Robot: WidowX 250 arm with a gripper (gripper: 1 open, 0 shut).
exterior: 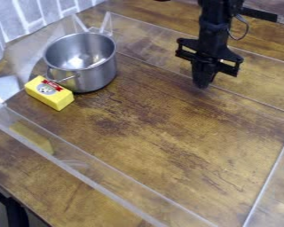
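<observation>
My gripper [204, 71], a black mechanism, hangs at the top right over the wooden table [169, 160], low near its surface, with its fingers close together and nothing showing between them. A steel pot [82, 60] stands at the upper left. A yellow box [49, 92] lies just below and left of the pot.
Clear plastic edging runs along the left and lower left of the work area and along the right side. The middle and front of the table are bare.
</observation>
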